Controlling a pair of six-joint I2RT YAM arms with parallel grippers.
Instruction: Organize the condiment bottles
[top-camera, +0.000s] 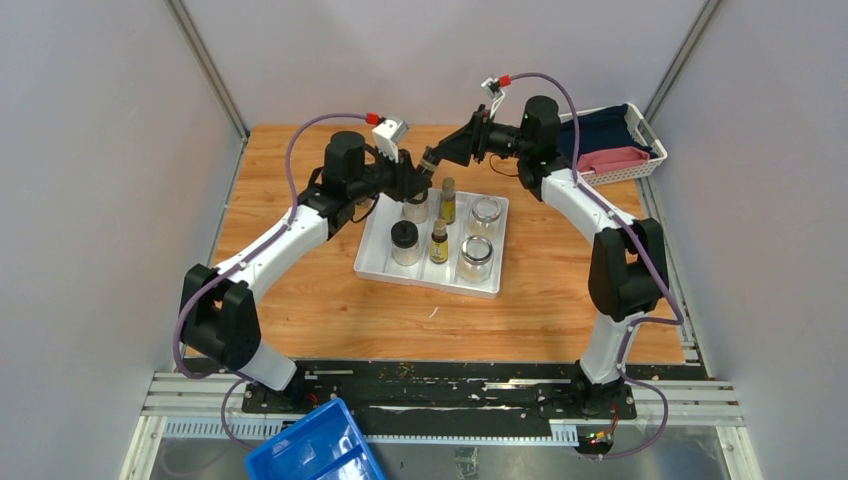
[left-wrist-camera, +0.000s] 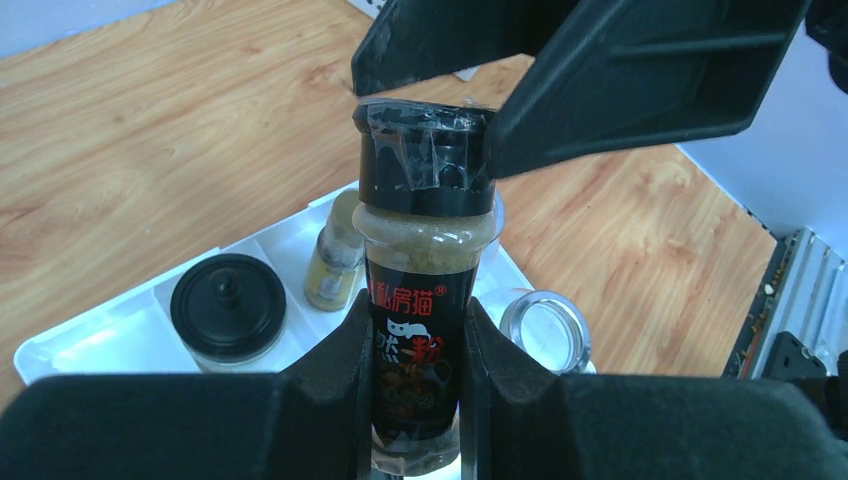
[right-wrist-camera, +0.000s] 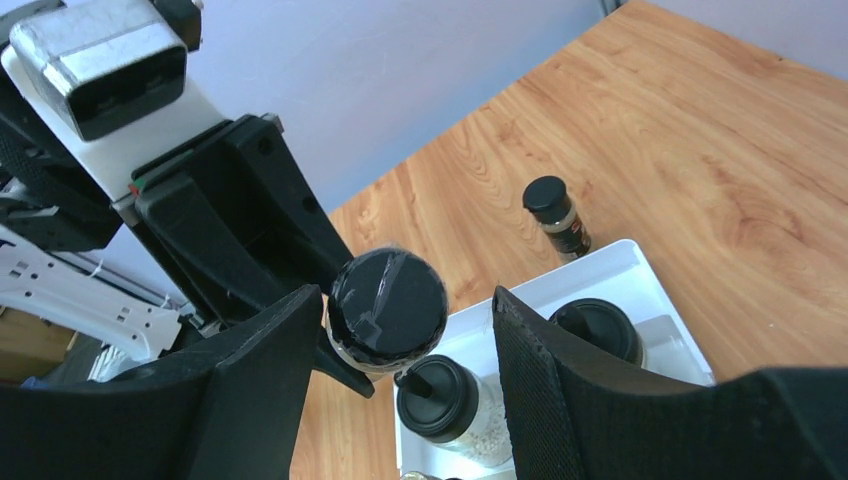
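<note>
A black-labelled spice bottle (left-wrist-camera: 415, 330) is gripped around its lower body by my left gripper, which is shut on it. Its dark cap (right-wrist-camera: 388, 308) faces my right gripper, whose fingers stand open on either side; contact cannot be told. In the top view, both grippers meet above the white tray's far edge. The tray (top-camera: 372, 262) holds black-lidded jars (top-camera: 405, 240), small yellow-labelled bottles (top-camera: 439, 246) and silver-lidded jars (top-camera: 476, 256). Another dark-capped bottle (right-wrist-camera: 560, 217) stands on the table outside the tray in the right wrist view.
At the back right sits a white basket (top-camera: 655, 150) with dark and pink cloths. A blue bin (top-camera: 318, 445) lies below the front edge. Bare table (top-camera: 560, 300) stretches right of the tray and in front of it.
</note>
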